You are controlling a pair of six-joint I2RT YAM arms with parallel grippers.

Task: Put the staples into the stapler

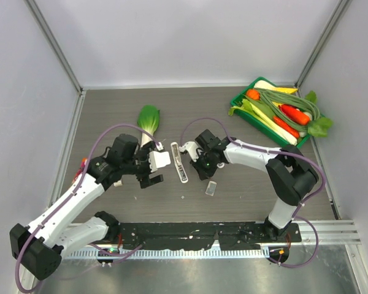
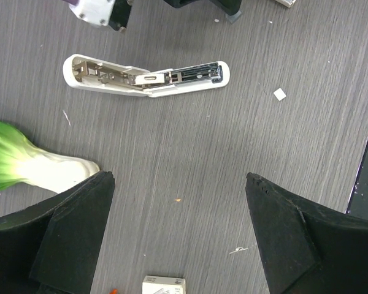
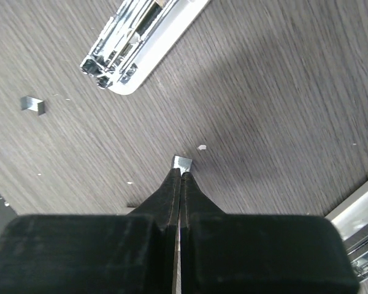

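The white stapler lies opened out on the table between the arms, its silver magazine showing in the left wrist view. My right gripper is shut, low over the table to the right of the stapler. A small silver staple piece lies right at its tips; part is hidden behind them, and contact cannot be told. Another staple piece rests near the stapler's front end. My left gripper is open left of the stapler, with nothing between its fingers.
A small pale box lies in front of the right gripper. Behind the stapler's left side is a leek; a green basket of vegetables stands at the back right. A small white block lies near the left gripper.
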